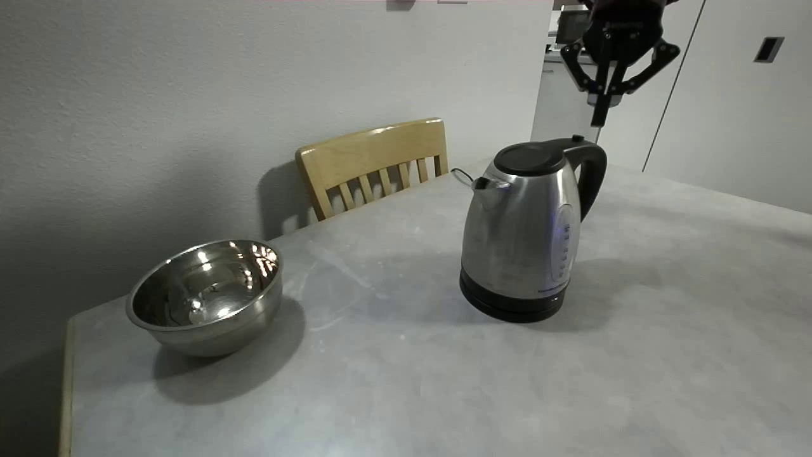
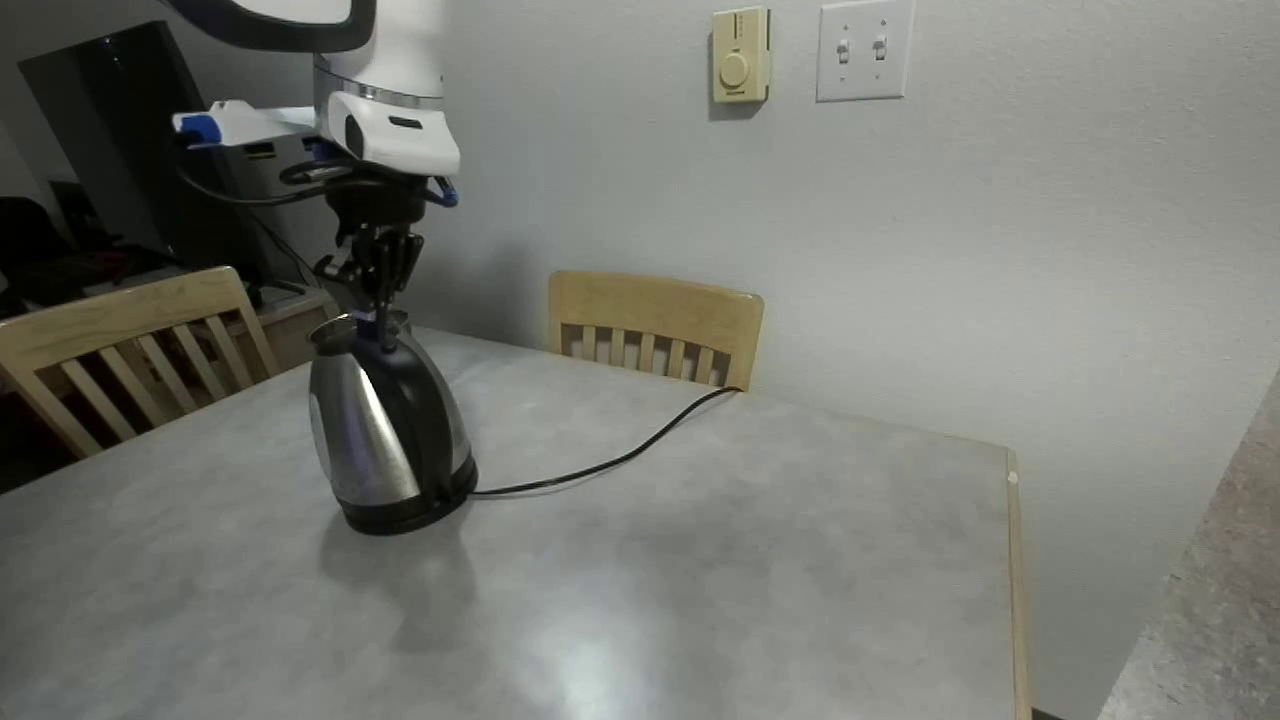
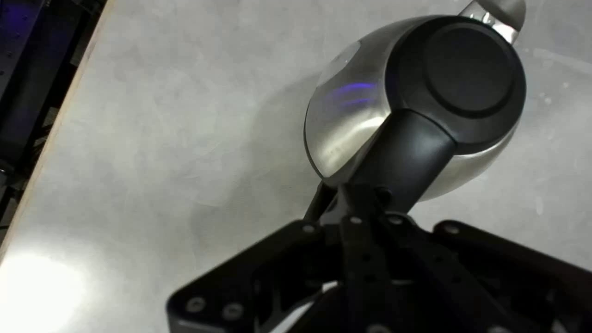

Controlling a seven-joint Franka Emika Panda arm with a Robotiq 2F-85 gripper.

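Observation:
A steel kettle with a black lid, black handle and black base stands upright on the table, its lid closed. My gripper is shut above the handle in exterior view 1, with a small gap between fingertips and kettle. Nothing shows between its fingers. In the wrist view, the gripper covers the lower part of the kettle's handle, while the black lid is in plain sight. From exterior view 2, the gripper overlaps the top of the kettle.
A shiny steel bowl sits at the table's left end in exterior view 1 and looks empty. A black cord runs from the kettle's base to the table edge by a wooden chair. Much of the tabletop is clear.

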